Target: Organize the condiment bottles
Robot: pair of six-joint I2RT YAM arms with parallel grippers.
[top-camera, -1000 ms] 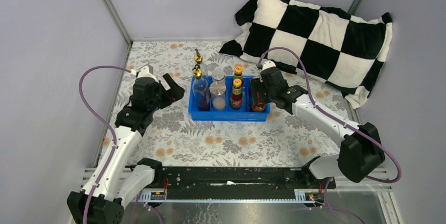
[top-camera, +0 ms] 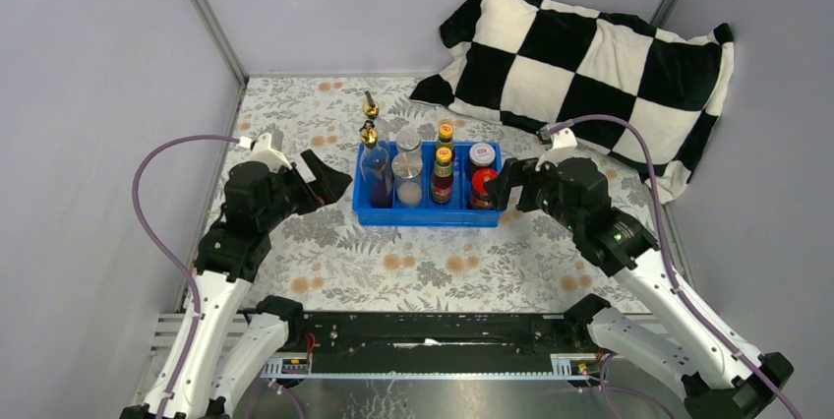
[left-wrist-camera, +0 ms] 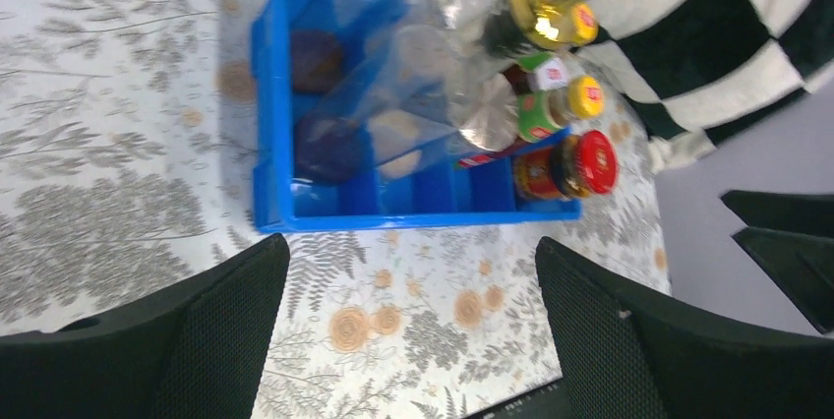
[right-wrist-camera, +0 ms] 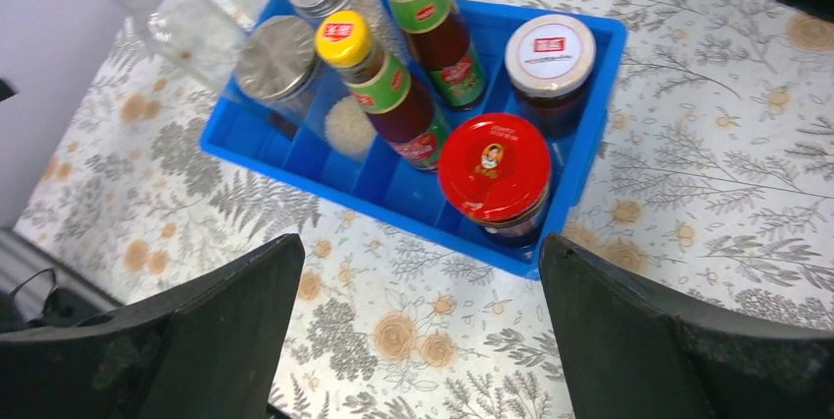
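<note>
A blue divided tray [top-camera: 423,219] holds all the condiments, standing in pairs by compartment. On its left are two clear bottles with gold pourers, the nearer glass bottle [top-camera: 377,175] holding dark liquid. Beside them stand two clear shaker jars [top-camera: 407,179], then two brown sauce bottles with yellow caps [right-wrist-camera: 396,109]. At the right end, a red-lidded jar [right-wrist-camera: 496,168] sits in front of a white-lidded jar [right-wrist-camera: 551,57]. My left gripper [top-camera: 326,181] is open and empty, left of the tray. Off the tray's right end, my right gripper [top-camera: 512,188] is open, nothing between its fingers.
A black-and-white checkered cushion [top-camera: 580,65] leans at the back right, close behind the tray. The floral tabletop [top-camera: 423,276] is clear in front of the tray and to both sides. Grey walls enclose the space.
My right gripper has drawn back to the right, away from above the two lidded jars, uncovering them. The left arm has shifted slightly. The tray and bottles have stayed put.
</note>
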